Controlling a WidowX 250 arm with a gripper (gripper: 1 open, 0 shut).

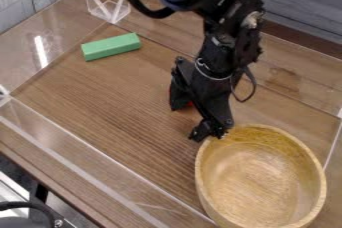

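Note:
The black gripper (194, 107) is lowered to the wooden table at the centre, just behind the tan bowl, its fingers apart. A small red object (189, 108) lies mostly hidden between or behind the fingers; whether they touch it I cannot tell. The oval tan bowl (259, 184) takes up the lower right.
A green block (110, 47) lies at the upper left, with a clear plastic piece (110, 8) behind it. The left and middle of the table (100, 122) are otherwise clear. A wall edge runs along the far left.

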